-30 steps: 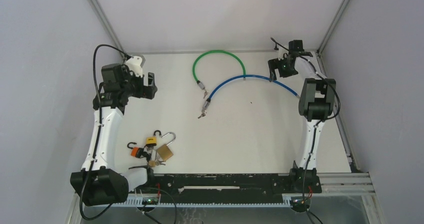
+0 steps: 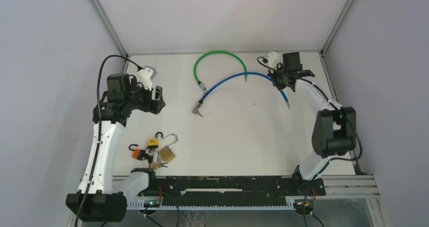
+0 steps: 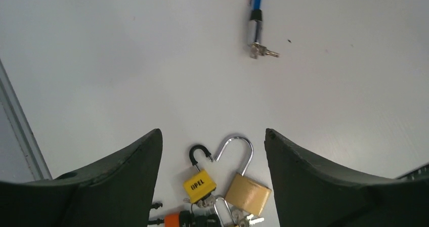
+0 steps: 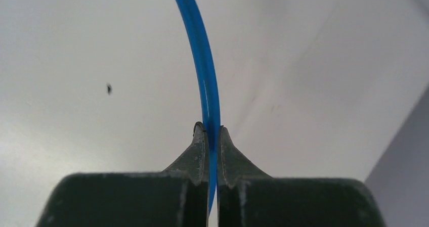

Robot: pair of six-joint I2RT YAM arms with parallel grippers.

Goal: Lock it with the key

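A blue cable lock [image 2: 238, 75] arcs across the upper half of the table. Its silver lock body with the key [image 3: 254, 37] lies at the left end. In the right wrist view the blue cable [image 4: 202, 60] runs between the fingertips of my right gripper, which is shut on it. The cable's free end [image 2: 288, 104] sticks out below that gripper. Over the table's left side hangs my left gripper, partly open and empty.
A green cable lock [image 2: 218, 51] lies behind, touching or crossed by the blue one near both ends. Several padlocks [image 2: 153, 143] with keys are clustered at the front left. The centre and front right of the table are clear.
My right gripper has closed on the blue cable and moved slightly left; the lock body slid left and turned. My left gripper has moved a little right and towards the front.
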